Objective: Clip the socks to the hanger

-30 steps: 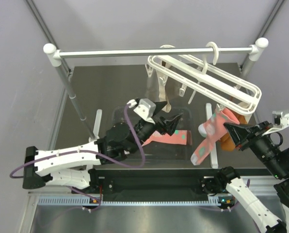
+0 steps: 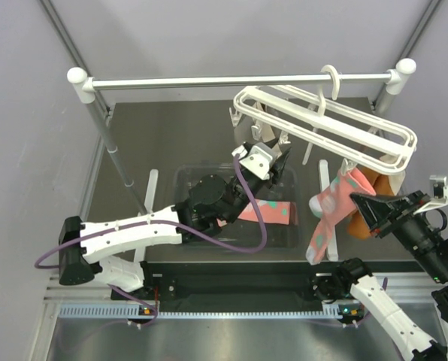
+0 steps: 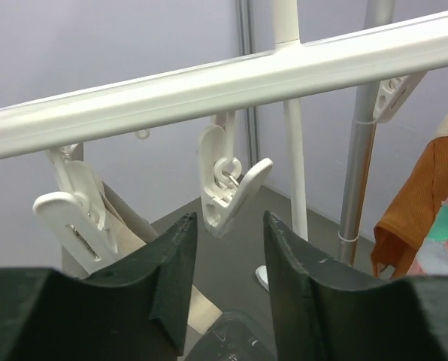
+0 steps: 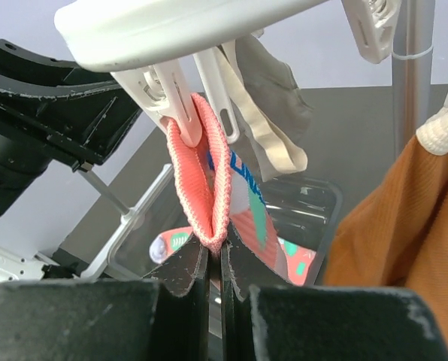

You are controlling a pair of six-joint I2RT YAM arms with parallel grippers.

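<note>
The white hanger (image 2: 322, 128) hangs from the rail with its clips. My left gripper is part open just below a clip (image 3: 222, 192), nothing seen between its fingers. My right gripper is shut on the pink dotted sock (image 4: 198, 173), whose top reaches up into a hanger clip (image 4: 168, 101) on the right end. An orange sock (image 4: 397, 226) hangs beside it, and greyish-beige socks (image 4: 261, 120) hang farther along. Another pink dotted sock (image 2: 269, 212) lies in the bin.
The rail (image 2: 209, 81) spans the top on two poles. The grey bin (image 2: 190, 180) sits on the dark floor below the hanger, between two white stand feet (image 2: 150, 188).
My left gripper has moved up and to the right toward the hanger's clips. The hanger and my right gripper with the pink sock have shifted slightly rightward.
</note>
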